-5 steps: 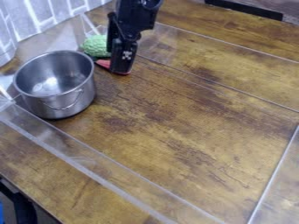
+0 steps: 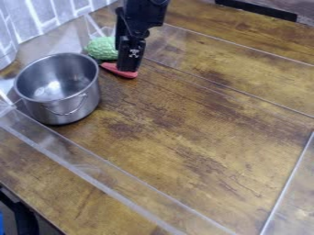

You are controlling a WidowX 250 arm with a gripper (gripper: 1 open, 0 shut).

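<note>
My black gripper point(image 2: 128, 61) hangs at the top centre, its fingers over a small red object point(image 2: 119, 70) that lies on the wooden table. Behind it to the left sits a green, cabbage-like object point(image 2: 101, 48). A steel pot point(image 2: 58, 88) stands at the left. I cannot tell whether the fingers are open or shut.
The wooden table point(image 2: 208, 138) is clear across the middle and right. Clear panels or strips run along the left and right. A dark edge point(image 2: 258, 11) lies at the back right.
My gripper has moved slightly up since a second ago, and more of the red object shows beneath it. The pot has not moved.
</note>
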